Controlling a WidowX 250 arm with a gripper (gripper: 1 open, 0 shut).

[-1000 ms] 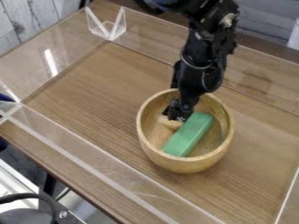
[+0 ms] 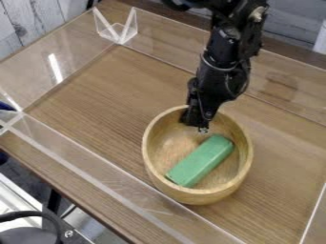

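Observation:
A round tan bowl (image 2: 166, 167) stands on the wooden table with a green rectangular block (image 2: 199, 162) lying tilted inside it. My black gripper (image 2: 197, 119) comes down from the top and reaches the bowl's back left rim. Its fingertips are dark and small, so I cannot see clearly what is between them; they appear to be at the rim.
A clear acrylic piece (image 2: 114, 27) stands at the back left. A clear strip runs along the table's front left edge, with black cables at the bottom left. The table's left and right areas are free.
My gripper has risen slightly and shifted a little back to the rim. The bowl has moved slightly left and downward in the view, with the block in it.

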